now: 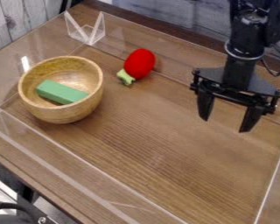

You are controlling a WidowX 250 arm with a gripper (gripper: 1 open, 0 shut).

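Observation:
My black gripper hangs over the right part of the wooden table, its two fingers spread wide apart with nothing visible between them. A wooden bowl at the left holds a green block. A red rounded object lies near the back, beside a small pale green item. The gripper is well to the right of all of these.
A clear plastic item stands at the back left. The table is bare in the middle and front. A wall edge runs along the back.

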